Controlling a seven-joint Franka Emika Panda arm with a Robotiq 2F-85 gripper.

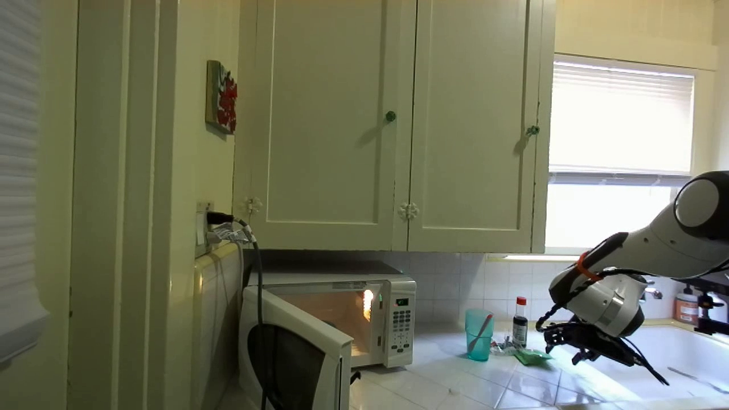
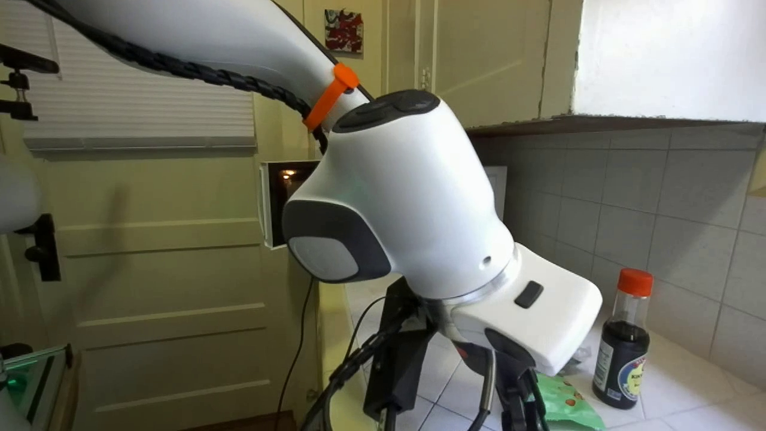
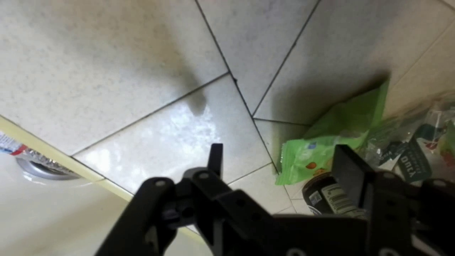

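My gripper is open above the tiled counter, its fingertips well apart and nothing held between them. A green packet [image 3: 317, 158] lies on the tiles under the right-hand finger [image 3: 347, 168] in the wrist view. Partly hidden by that finger is a dark sauce bottle [image 3: 337, 196]; in exterior view 2 the bottle [image 2: 623, 359] stands upright with a red cap. Exterior view 1 has the gripper [image 1: 581, 348] hanging to the right of the packet [image 1: 533, 356], clear of the counter. Clear plastic packaging [image 3: 416, 158] rests beside the packet.
A teal cup [image 1: 479, 335] holding a red stick stands left of the bottle. The lit microwave [image 1: 400, 324] has its door [image 1: 300, 355] swung open. The sink [image 3: 55, 213] lies beyond the counter edge. Bare tiles [image 3: 128, 64] spread around the gripper.
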